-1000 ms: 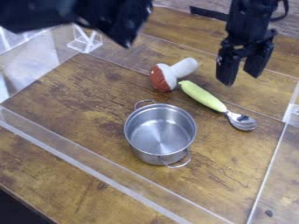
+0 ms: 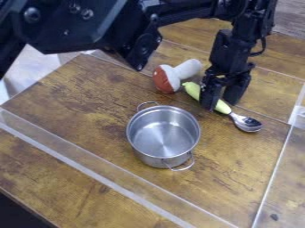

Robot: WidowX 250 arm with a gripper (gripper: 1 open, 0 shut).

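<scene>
My black gripper (image 2: 224,91) is open and lowered over a spoon with a pale yellow-green handle, its fingers on either side of the handle (image 2: 193,90); whether they touch it I cannot tell. The spoon's metal bowl (image 2: 247,124) lies to the lower right. Left of the gripper is a toy mushroom with a red cap (image 2: 167,78) and white stem. A steel pot (image 2: 163,135) with two handles stands below.
The wooden table (image 2: 71,142) is clear at left and at the bottom right. The dark arm covers the top of the view.
The gripper has moved down from the upper right onto the spoon's handle. The spoon, mushroom and pot look unmoved.
</scene>
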